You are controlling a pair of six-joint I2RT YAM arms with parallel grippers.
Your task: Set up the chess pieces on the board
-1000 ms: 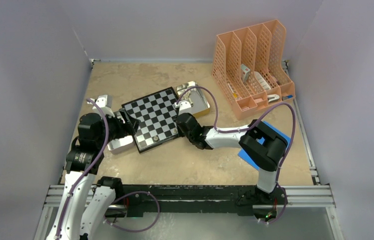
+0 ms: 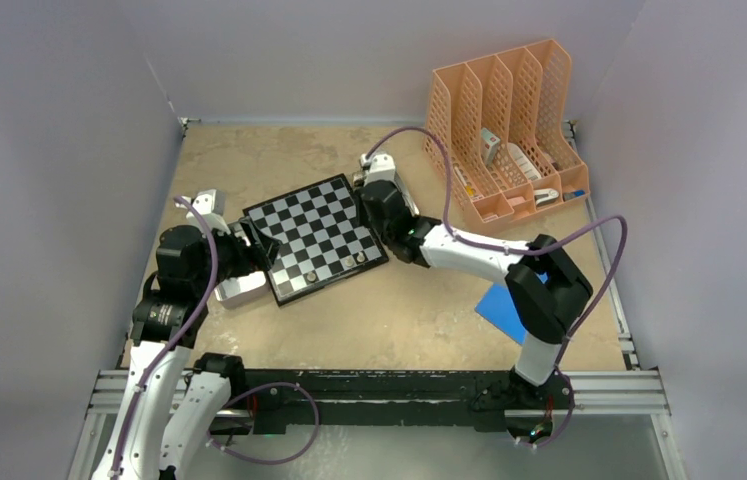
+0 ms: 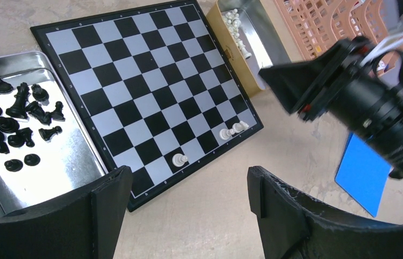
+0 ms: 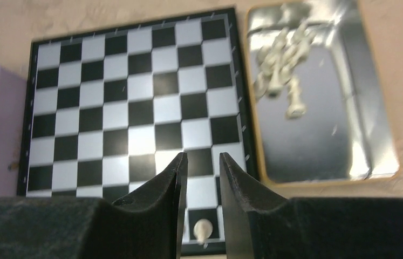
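The chessboard (image 3: 150, 97) carries a few white pieces on its near edge, including a white piece (image 3: 179, 159) in the left wrist view. Loose black pieces (image 3: 20, 101) lie in a metal tray (image 3: 69, 162) left of the board; white pieces (image 4: 295, 97) lie in another tray (image 4: 323, 145) to its right. My left gripper is open above the board's near left, empty. My right gripper hangs over the board's right side, its fingers apart with nothing between them.
An orange organiser (image 2: 504, 130) with small items stands at the back right. A blue mat (image 3: 361, 172) lies at the right. Bare table is clear in front of the board.
My right gripper has risen and moved toward the back, away from the board's near edge, now covering part of the white pieces' tray from above. The left arm has not moved.
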